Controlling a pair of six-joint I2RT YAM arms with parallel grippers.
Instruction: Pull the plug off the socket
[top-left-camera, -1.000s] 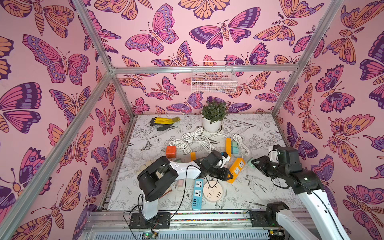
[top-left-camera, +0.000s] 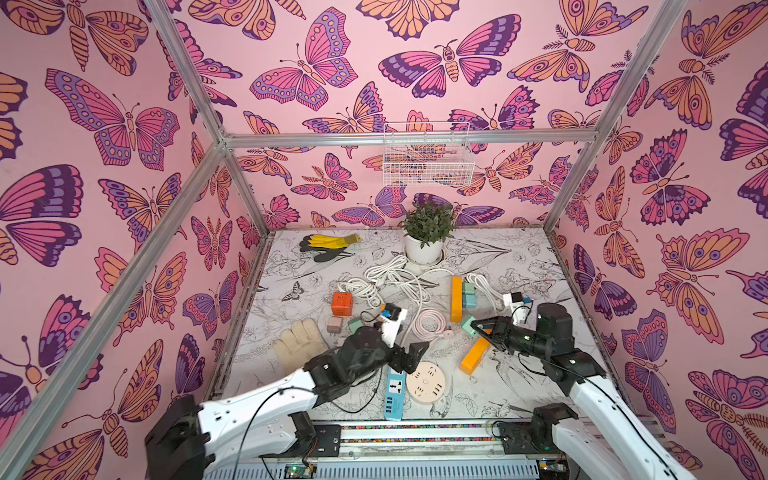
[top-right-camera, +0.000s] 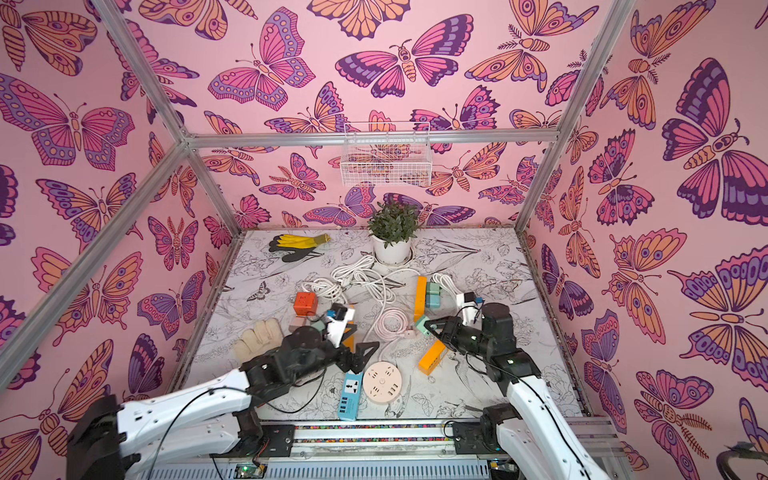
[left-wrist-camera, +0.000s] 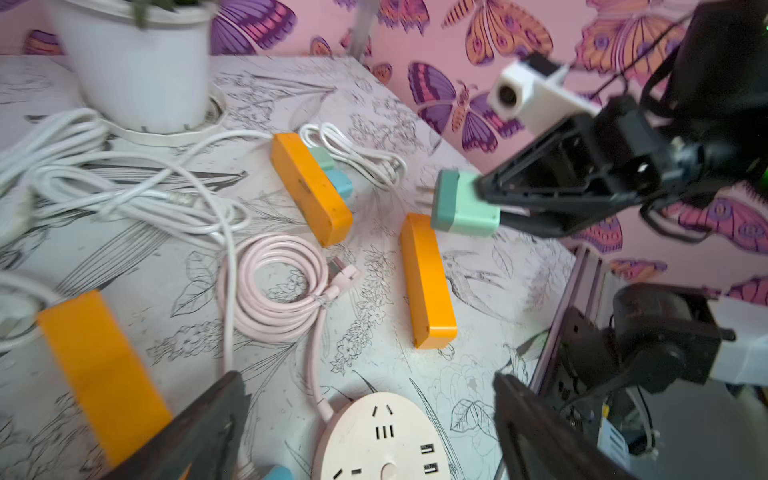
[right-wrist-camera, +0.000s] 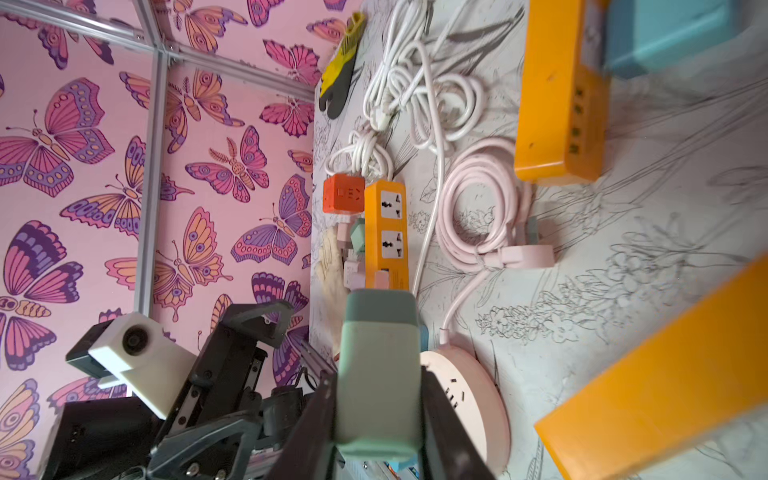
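A mint green plug (left-wrist-camera: 465, 206) is held in my right gripper (top-left-camera: 478, 326), which is shut on it and hangs above the table; its prongs point away from the fingers in the left wrist view. Below it lies an orange power strip (top-left-camera: 478, 352) (left-wrist-camera: 428, 280), with no plug seen in it. My left gripper (top-left-camera: 413, 356) is raised over the round pale pink socket (top-left-camera: 425, 381) and blue strip (top-left-camera: 394, 400), fingers apart with nothing seen between them.
More orange strips (top-left-camera: 456, 300) (left-wrist-camera: 104, 376), a red cube socket (top-left-camera: 341, 303), coiled cables (left-wrist-camera: 264, 288), a potted plant (top-left-camera: 424, 248) and gloves (top-left-camera: 297, 349) crowd the table. The front right is fairly clear.
My left arm has pulled back and left from the orange strip. My right gripper has moved left with the plug, now over that strip.
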